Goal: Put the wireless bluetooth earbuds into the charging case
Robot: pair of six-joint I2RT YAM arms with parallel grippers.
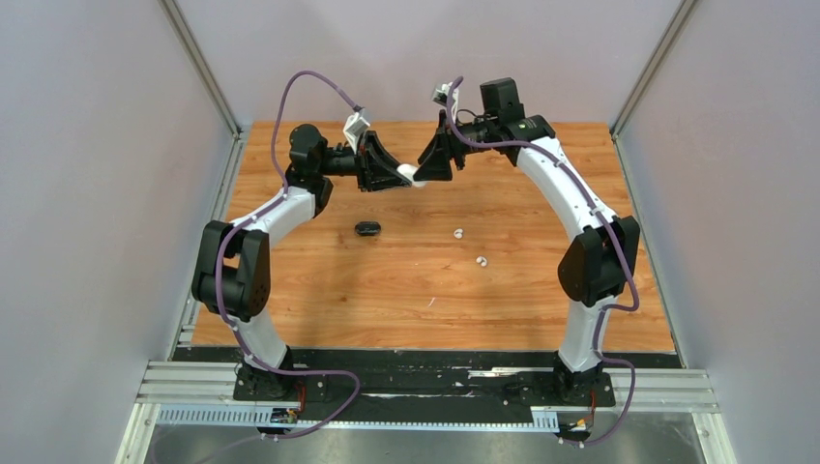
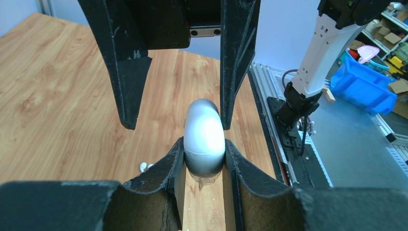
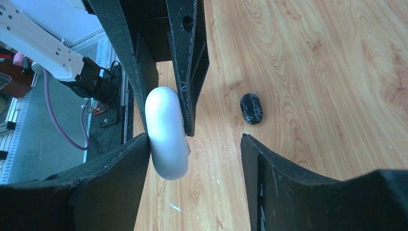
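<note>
Held up above the table is the white charging case (image 2: 204, 130), with my left gripper shut on its end. A seam runs across the case, and it looks closed from here. My right gripper is open around the case's free end; in the right wrist view the case (image 3: 166, 137) sits close to its left finger (image 3: 132, 163), with a wide gap to its right finger (image 3: 255, 161). Small white earbuds lie on the table, one (image 1: 458, 233) right of centre and another small white piece or pair (image 1: 482, 261) slightly nearer the front.
A small glossy black object (image 1: 367, 228) lies on the wooden table (image 1: 348, 300) below the left gripper. A thin white scrap (image 1: 431, 302) is near the front. Most of the front half of the tabletop is clear.
</note>
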